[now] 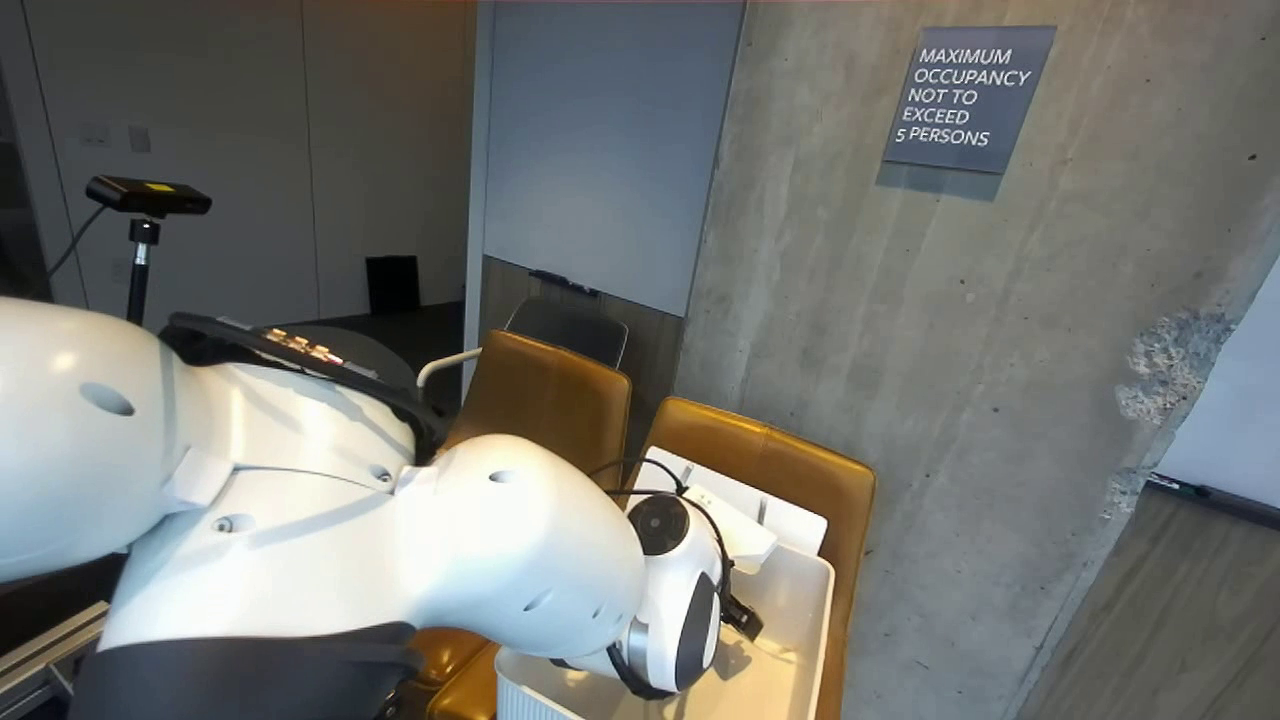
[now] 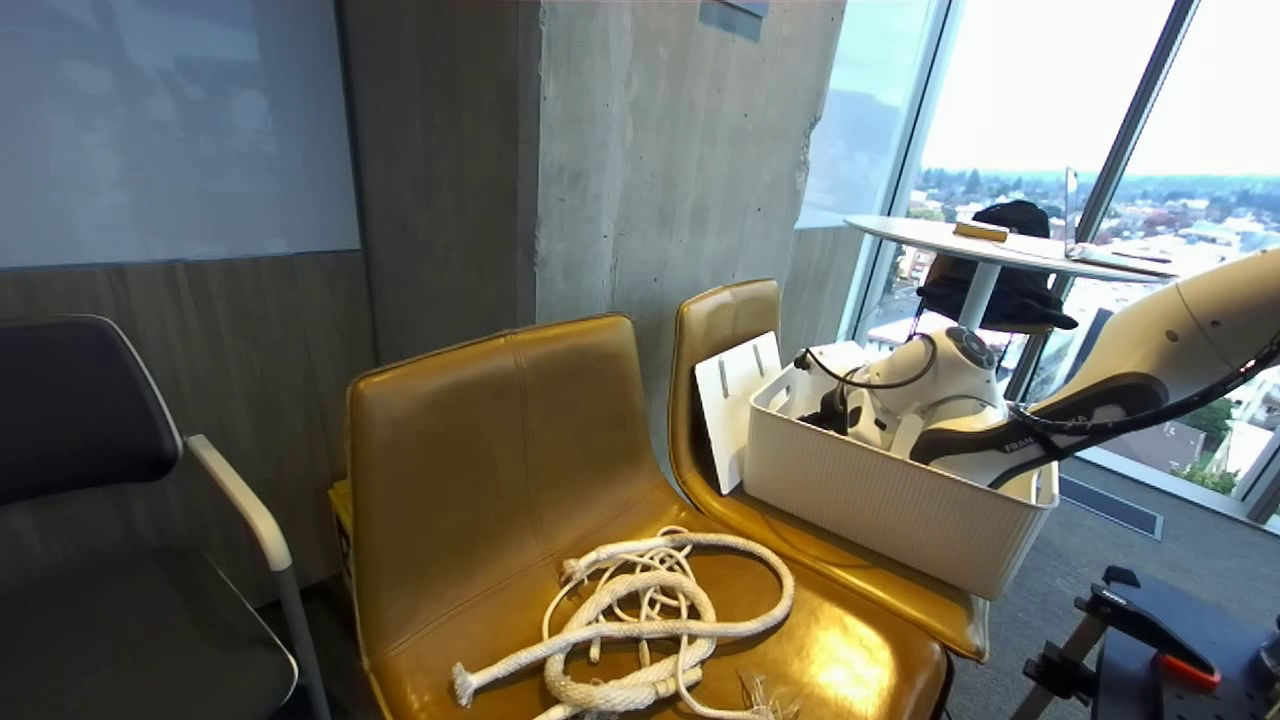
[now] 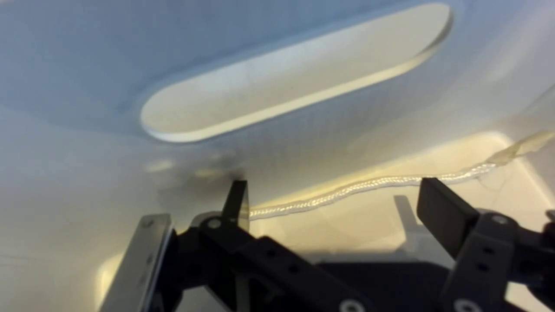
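A thin, pale braided rope (image 3: 338, 195) lies along the floor of the white bin, by the foot of its wall, with a frayed end (image 3: 525, 145) at the right in the wrist view. My gripper is open, its black fingers wide apart and nothing held between them. Part of the rope shows in the gap beyond the fingertips; whether they touch it I cannot tell. The white bin (image 2: 882, 504) stands on a tan chair, and my wrist reaches down inside it. In exterior view 1 the arm hides much of the bin (image 1: 813, 624).
Close round the gripper is the bin wall with its long handle slot (image 3: 296, 78). Thicker white rope (image 2: 624, 630) lies coiled on the neighbouring tan chair (image 2: 504, 420). A white panel (image 2: 734, 402) leans between bin and chair back.
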